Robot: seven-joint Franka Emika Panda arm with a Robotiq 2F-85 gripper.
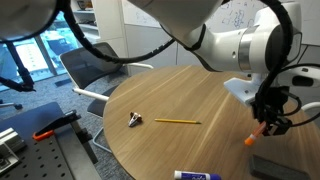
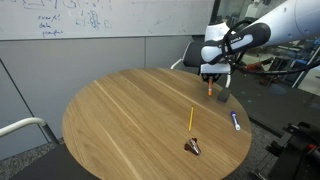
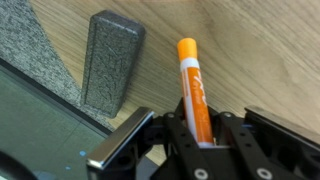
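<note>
An orange marker with white lettering and an orange end [image 3: 187,50] is pinched between the fingers of my gripper, its free end pointing away from the fingers. In exterior view 1 the gripper [image 1: 266,122] is low over the right part of the wooden table, and the marker [image 1: 254,134] slants downward from it. Whether its tip touches the table I cannot tell. A dark grey eraser-like block [image 3: 111,62] lies beside the marker in the wrist view, apart from it; the same block [image 1: 279,168] is nearest the front right in exterior view 1.
A yellow pencil [image 1: 178,121] lies mid-table, with a small metal and black item [image 1: 135,119] to its left. Near the front edge is a blue and white marker [image 1: 197,176]. Wood around the pencil is clear. An office chair [image 1: 90,70] stands beyond the table.
</note>
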